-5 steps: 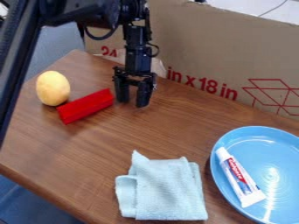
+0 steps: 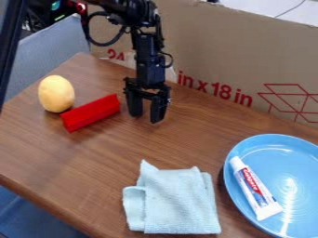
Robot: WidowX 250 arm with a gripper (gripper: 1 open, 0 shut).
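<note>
My black gripper is low over the wooden table, just right of a red oblong block, its fingers pointing down and apparently apart; whether anything is between them I cannot tell. A yellow potato-like object lies left of the red block. A light blue folded cloth lies at the front middle. At the right, a white toothpaste tube rests on a blue plate.
A cardboard box wall runs along the back of the table. The middle of the table between gripper and cloth is clear.
My gripper has shifted slightly right and downward since a second ago. The objects lie as before.
</note>
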